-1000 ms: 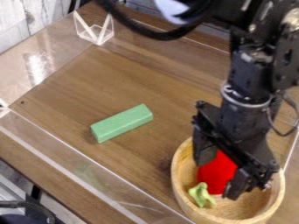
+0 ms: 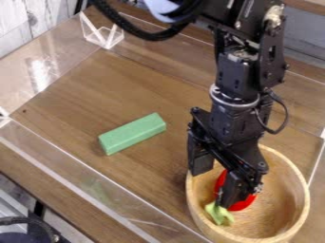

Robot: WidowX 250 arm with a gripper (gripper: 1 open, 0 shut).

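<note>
My black gripper [image 2: 226,178] reaches down into a round wooden bowl [image 2: 290,224] at the lower right. Its fingers sit over a red object [image 2: 242,199], which is largely hidden by them; whether they hold it cannot be seen. A pale green object [image 2: 219,216] lies in the bowl below the red one.
A green block [image 2: 132,133] rests on the wooden table [image 2: 89,104] left of the bowl. A clear angular holder [image 2: 102,30] is at the top left. A clear strip runs along the near left edge. The middle of the table is mostly free.
The arm has shifted left, and its fingers now cover more of the red object. The rest of the table is unchanged.
</note>
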